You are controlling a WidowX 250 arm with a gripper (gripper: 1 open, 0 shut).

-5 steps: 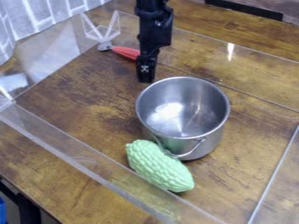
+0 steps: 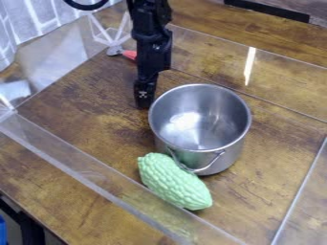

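Observation:
My black gripper [image 2: 144, 96] is low over the wooden table, just behind and left of a steel pot [image 2: 201, 125], its tip near the pot's rim; whether its fingers are open or shut is unclear. A red object [image 2: 129, 55] lies behind the arm, partly hidden by it. At the front, a pale green bumpy vegetable-like object [image 2: 174, 182] lies beside the pot. The pot looks empty.
Clear plastic walls surround the work area, with a white frame-like piece [image 2: 113, 41] at the back left. The wooden surface [image 2: 76, 115] is bare to the left, and also to the right of the pot.
Over the last second my gripper has moved left and down toward the table beside the pot. The pot and green object have not visibly moved.

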